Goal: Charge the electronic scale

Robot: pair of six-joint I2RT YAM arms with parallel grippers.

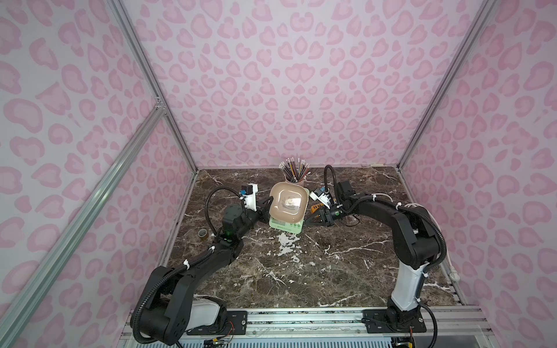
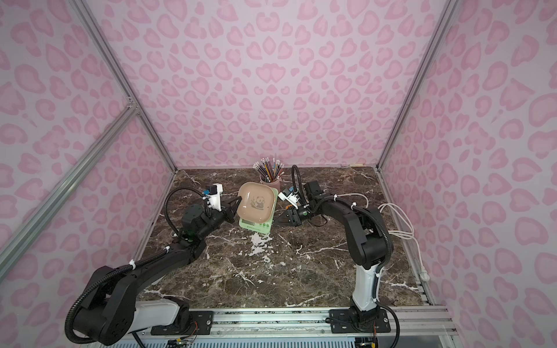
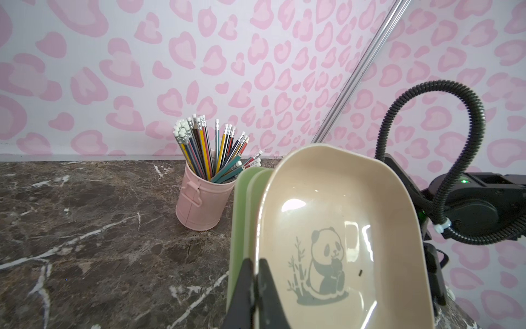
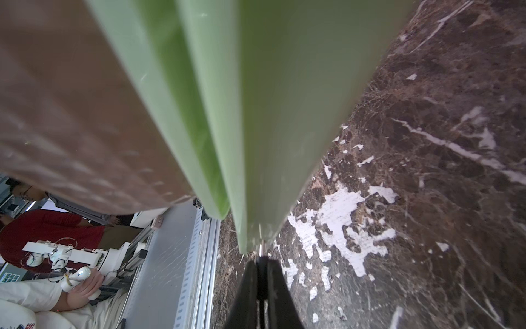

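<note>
A beige bowl [image 3: 359, 230] with a panda print sits on the light green scale [image 1: 285, 226]. In the left wrist view the scale's edge [image 3: 241, 230] stands steeply up, so both look tilted. My left gripper is shut on the bowl at its left side, the thin rim running between its fingers. In the right wrist view, the scale's pale green surface [image 4: 298, 109] hangs close above my right gripper. That gripper is shut; a thin light line shows at its tips, but I cannot tell what it is.
Behind the scale stands a pink cup [image 3: 202, 203] full of pencils. An orange object [image 1: 316, 207] lies near the right gripper. White cables [image 2: 403, 223] lie at the right. The front of the marbled table [image 1: 325, 272] is clear.
</note>
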